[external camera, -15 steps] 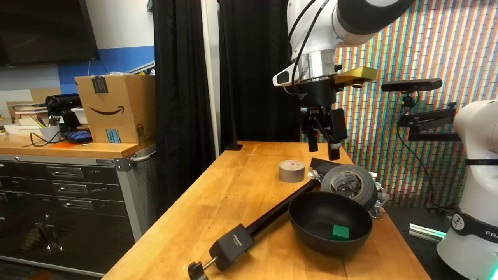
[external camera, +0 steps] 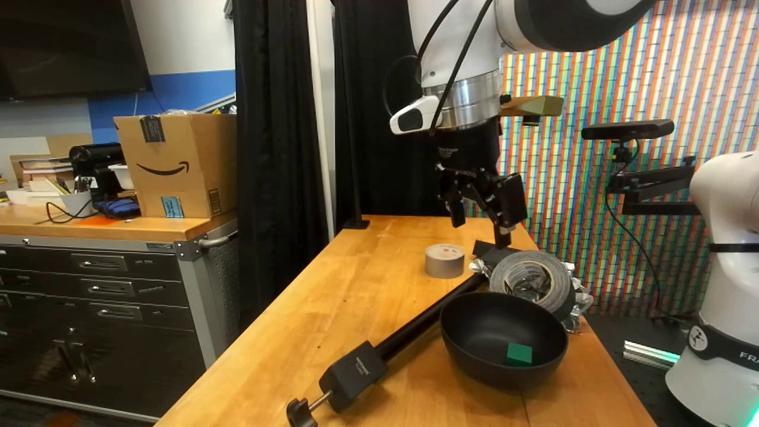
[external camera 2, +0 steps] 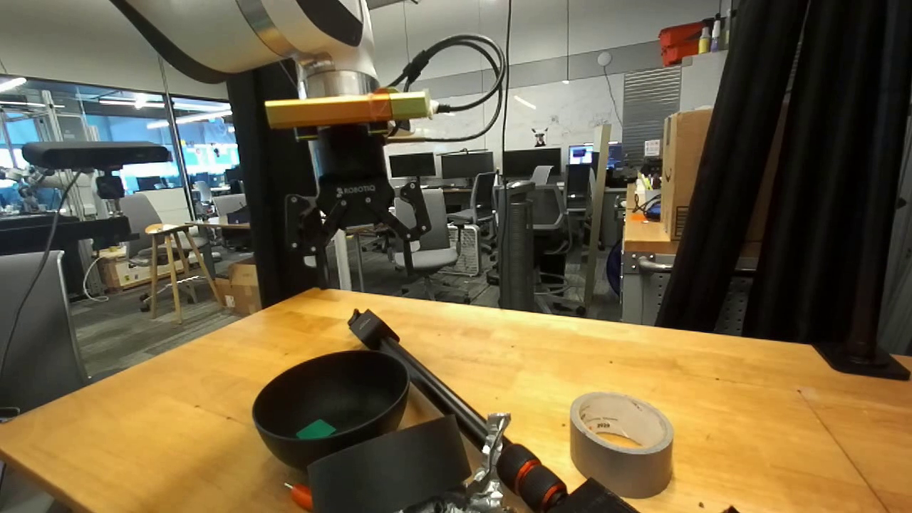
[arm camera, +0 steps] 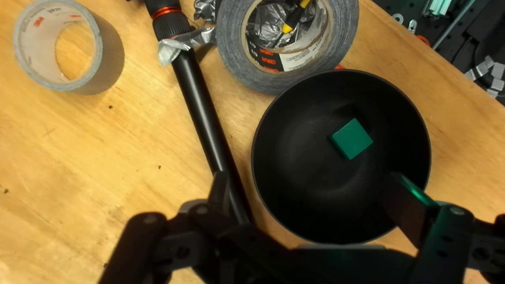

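Note:
A green block (arm camera: 352,139) lies inside the black bowl (arm camera: 303,198), which stands on the wooden table. Both also appear in exterior view 2, the block (external camera 2: 316,429) resting low in the bowl (external camera 2: 279,402). My gripper (external camera 2: 365,266) hangs well above the table with its fingers spread and nothing between them. In the wrist view, one finger (arm camera: 416,208) overlaps the bowl's near right side, while the other finger (arm camera: 218,191) shows left of the bowl, over a black pole (arm camera: 203,106). Exterior view 1 shows the gripper (external camera: 480,228) clear of everything below.
Beside the bowl, a large grey tape roll (arm camera: 230,42) leans amid crumpled foil. A smaller tape roll (arm camera: 109,59) stands apart, across the black pole. The pole lies lengthwise, ending in a clamp (external camera: 354,377). Bare table (external camera: 299,334) stretches away on the pole's other side.
The arm and gripper have shifted left in exterior view 1, and the wrist leans more. The bowl, block, pole and tape rolls have kept their places.

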